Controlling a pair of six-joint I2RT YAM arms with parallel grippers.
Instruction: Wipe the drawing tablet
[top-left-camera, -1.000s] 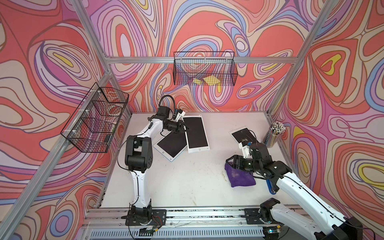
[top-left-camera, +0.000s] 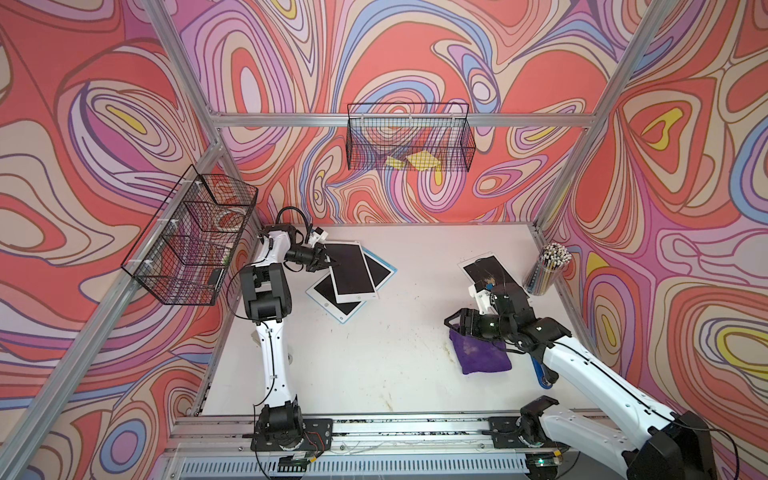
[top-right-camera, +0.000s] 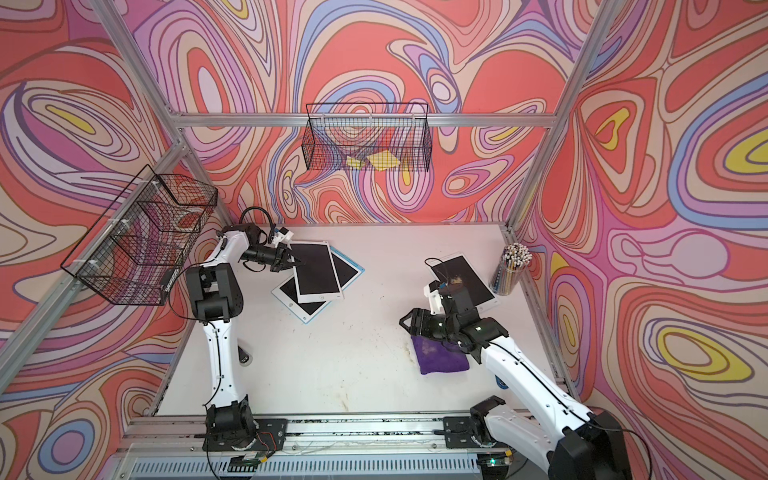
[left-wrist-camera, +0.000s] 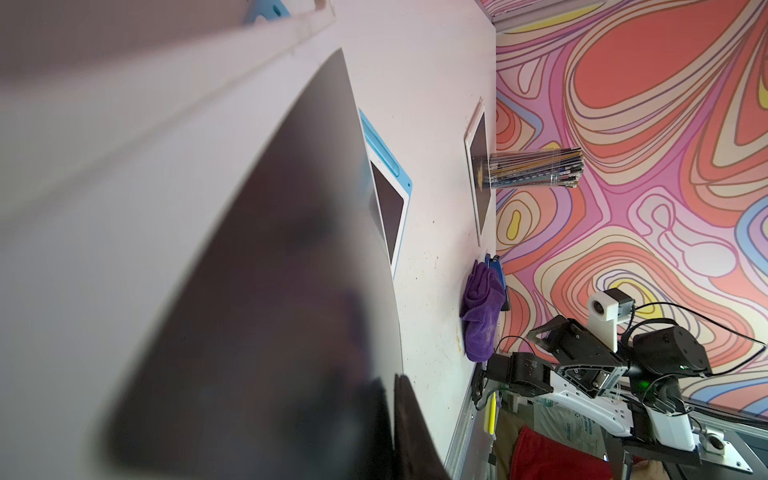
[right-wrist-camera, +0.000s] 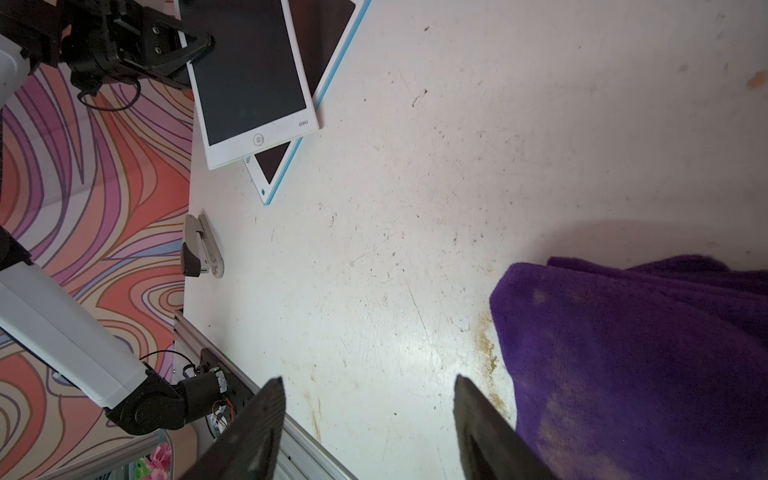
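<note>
My left gripper (top-left-camera: 323, 261) is shut on the left edge of a white drawing tablet (top-left-camera: 352, 273), held over a blue-edged tablet (top-left-camera: 336, 308); the left wrist view shows its screen up close (left-wrist-camera: 272, 264). A third tablet (top-right-camera: 460, 276) lies at the back right. A purple cloth (right-wrist-camera: 632, 360) lies at the front right, with my right gripper above its left side, fingers apart and nothing visible between them.
A cup of pens (top-right-camera: 508, 272) stands at the right rear, a stapler (right-wrist-camera: 200, 244) at the left. Wire baskets hang on the back (top-left-camera: 409, 148) and left frames. The table's middle is clear.
My left gripper has moved leftward with the white tablet, now further over the blue-edged one. My right gripper has shifted slightly left, away from the cloth.
</note>
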